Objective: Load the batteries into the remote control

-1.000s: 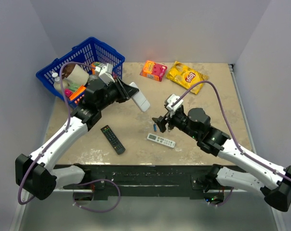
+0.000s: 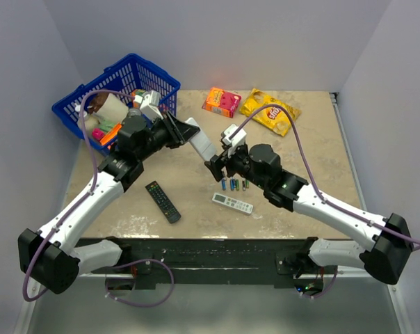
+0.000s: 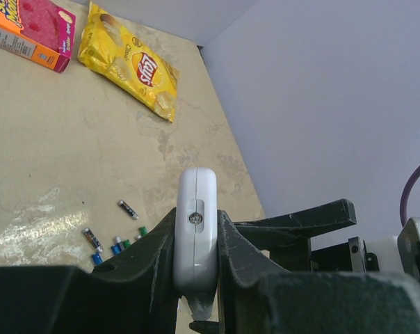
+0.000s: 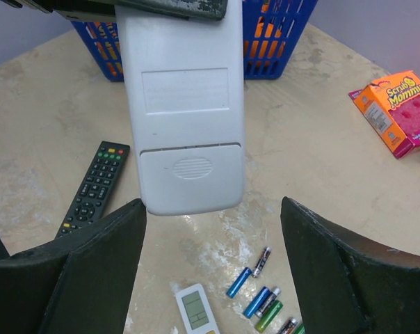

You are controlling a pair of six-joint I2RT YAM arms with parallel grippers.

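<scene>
A white remote [image 2: 203, 144] hangs above the table with my left gripper [image 2: 186, 130] shut on its far end. In the right wrist view, the closed battery cover [image 4: 191, 179] of this remote faces me at its lower end. My right gripper is open, its fingers spread on either side below that end, with no clear contact. Several batteries lie loose on the table, among them a blue battery [image 4: 238, 282] and a green battery [image 4: 269, 316]. The left wrist view shows the remote edge-on [image 3: 196, 229] between the left fingers.
A black remote [image 2: 163, 202] and another white remote [image 2: 232, 203] lie on the table. The blue basket [image 2: 165, 83] stands at the back left. Behind are a candy box [image 2: 222, 102] and a yellow chip bag [image 2: 270, 112]. Bare table lies to the right.
My right gripper has moved left and toward the back, closing in on the lower end of the held white remote. The left arm has shifted slightly.
</scene>
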